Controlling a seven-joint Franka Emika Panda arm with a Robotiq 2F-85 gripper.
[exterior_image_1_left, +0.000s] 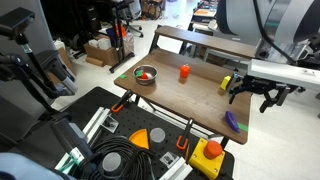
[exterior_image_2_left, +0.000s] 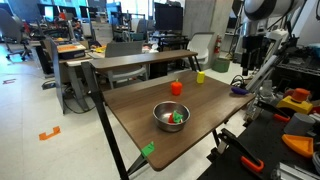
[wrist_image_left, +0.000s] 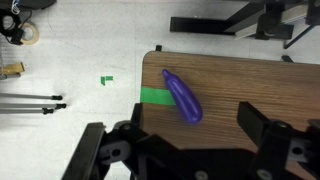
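Note:
A long purple object (exterior_image_1_left: 232, 121) lies near the right front corner of the wooden table (exterior_image_1_left: 190, 98). Over that corner hangs my gripper (exterior_image_1_left: 250, 100), open and clear of the object. From the wrist, the purple object (wrist_image_left: 183, 97) shows slightly tilted between the two dark fingers, with nothing gripped. A metal bowl (exterior_image_2_left: 171, 116) with red and green items inside rests at the table's other end. The orange-red object (exterior_image_1_left: 184, 71) and the yellow block (exterior_image_2_left: 200, 76) stand on the table farther back.
Green tape (wrist_image_left: 156, 96) marks the table edge beside the purple object. A red button on a yellow box (exterior_image_1_left: 207, 158) sits in front of the table. Cables (exterior_image_1_left: 120, 158) lie on the robot's black base. The middle of the tabletop is bare.

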